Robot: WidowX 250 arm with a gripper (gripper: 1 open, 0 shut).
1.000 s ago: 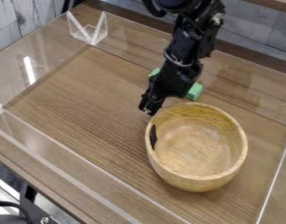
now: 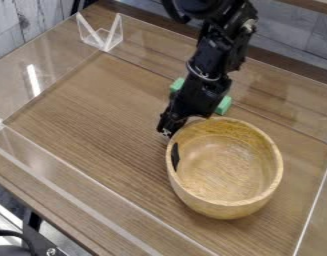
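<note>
The black robot arm (image 2: 213,70) reaches down from the top centre to my gripper (image 2: 174,126), which is low at the upper-left rim of a large yellow round bowl (image 2: 227,195). Its fingertips are shut, with nothing seen between them, though they are small and partly dark against the wood. Behind the arm lies a green object (image 2: 222,104), partly hidden by it. The bowl stands on the wooden table (image 2: 86,140) at the lower right, with a dark patch on its left rim.
A clear plastic or wire holder (image 2: 103,32) stands at the back left. The left and middle of the table are bare. A dark cable (image 2: 11,236) shows at the lower-left corner, off the table.
The arm and gripper have shifted very slightly over the last second, staying by the bowl's rim. The bowl and green object look unmoved.
</note>
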